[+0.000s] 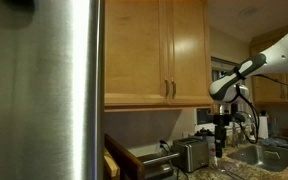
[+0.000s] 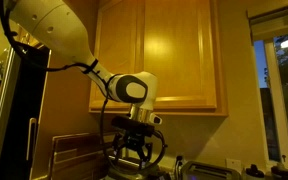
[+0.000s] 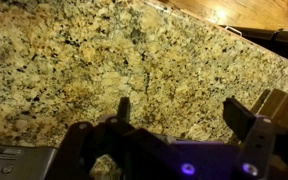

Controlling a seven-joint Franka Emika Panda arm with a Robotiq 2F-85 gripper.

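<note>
In the wrist view my gripper stands open, its two dark fingers wide apart with only bare speckled granite countertop (image 3: 134, 60) showing between and beyond them. From the side, the gripper (image 1: 221, 138) hangs from the arm at the right, pointing down, to the right of the silver toaster (image 1: 192, 153). In exterior view 2 the gripper (image 2: 131, 150) is dark against the dim counter area, and its fingers are hard to make out there. A metallic edge with small round buttons (image 3: 6, 166) shows at the wrist view's lower left.
A sink (image 1: 264, 157) lies to the right. Wooden wall cabinets (image 1: 149, 50) hang above the counter. At the left, upright wooden cutting boards sit beside a large grey metal surface (image 1: 44, 100). Wooden floor (image 3: 254, 12) shows past the counter's edge. Granite under the gripper is clear.
</note>
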